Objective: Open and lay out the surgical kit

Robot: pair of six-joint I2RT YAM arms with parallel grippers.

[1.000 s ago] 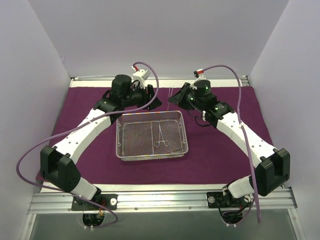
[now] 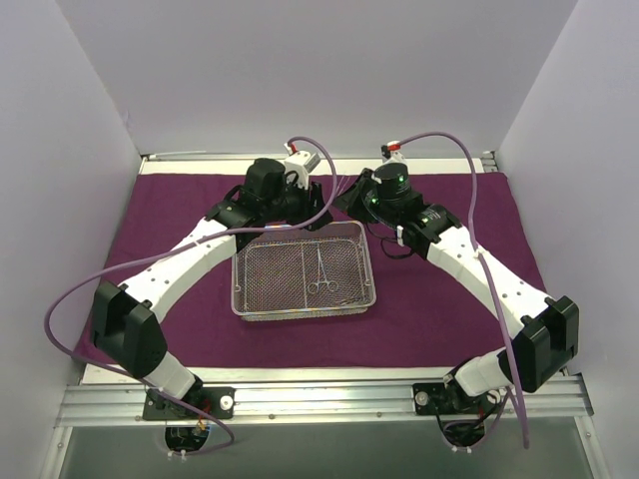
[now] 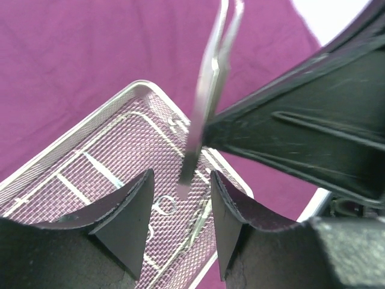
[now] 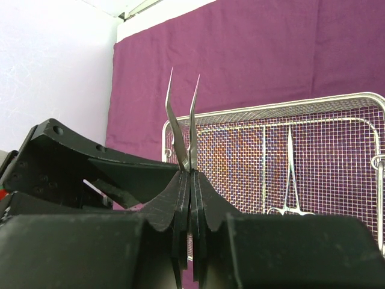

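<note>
Metal tweezers are pinched in my right gripper, their two pointed prongs spread and showing beyond the fingertips in the right wrist view. Around the other end of the tweezers stands my left gripper, open, with a gap on either side of the metal. In the top view both grippers meet over the back rim of the wire mesh basket (image 2: pixel 238 284). Ring-handled scissors or forceps (image 2: pixel 320 271) lie inside that basket. Part of the tweezers is hidden behind my right fingers (image 3: pixel 277 129).
A purple cloth (image 2: pixel 439 309) covers the table, with bare room to either side of the basket. Another slim metal piece (image 3: pixel 198 229) lies along the basket's side. Grey walls (image 2: pixel 60 130) close in the workspace.
My left gripper has moved right and toward the tweezers, whose end is now between its open fingers. The right gripper has shifted slightly left; the tweezers' prongs look about as far apart as before.
</note>
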